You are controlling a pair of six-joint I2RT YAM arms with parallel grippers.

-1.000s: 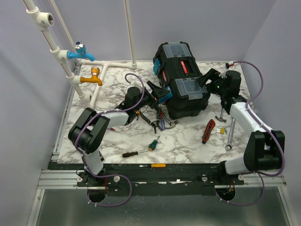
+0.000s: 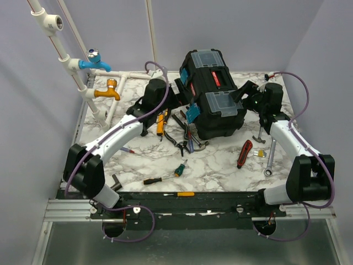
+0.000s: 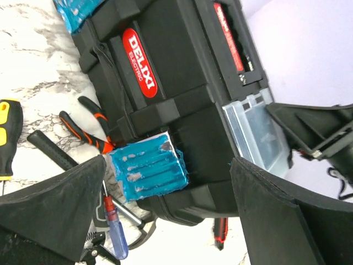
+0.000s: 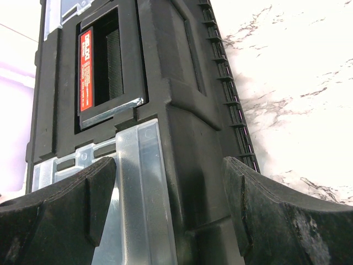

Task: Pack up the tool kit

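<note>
The black toolbox [image 2: 209, 91] stands at the back middle with its lid down, clear compartments [image 2: 225, 103] on top. On its left face are two blue latches; the nearer blue latch [image 3: 150, 168] tilts outward from the side. Facing that latch, my left gripper is open, with no object held between its fingers. My right gripper stands part open at the lid's front right corner, one finger over the clear compartment and one past the right side. From the frames I cannot tell whether its fingers touch the box.
Pliers [image 2: 176, 141] and other tools lie left of the box. A teal screwdriver [image 2: 180, 170], a black screwdriver [image 2: 151, 180] and a red knife [image 2: 244, 154] lie in front, a wrench [image 2: 270, 160] at right. White pipes [image 2: 69, 63] with taps stand at left. The front-middle mat is mostly clear.
My left gripper has moved away from the nearer latch, up and to the left. The right arm and the box stay in place.
</note>
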